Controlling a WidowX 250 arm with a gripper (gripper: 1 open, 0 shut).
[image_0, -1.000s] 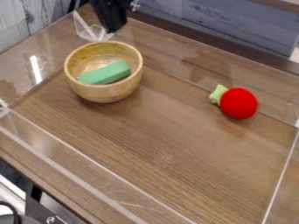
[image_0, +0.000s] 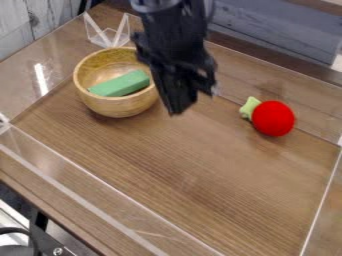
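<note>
The dark grey gripper (image_0: 174, 80) hangs over the upper middle of the table, just right of a wooden bowl (image_0: 104, 104). Its fingers point down; nothing shows between them, and it looks shut. A green oblong object (image_0: 122, 85) lies in the bowl. To the right, a red round object (image_0: 274, 118) lies on the table with a small pale green piece (image_0: 251, 106) at its left side.
A white wire item (image_0: 108, 31) stands at the back left. The front and middle of the wooden table (image_0: 187, 190) are clear. A black cable lies at the lower left corner, and a low rail runs along the back right.
The gripper has come down and to the right from the back of the table, and now partly hides the bowl's right side. The objects on the table look unmoved.
</note>
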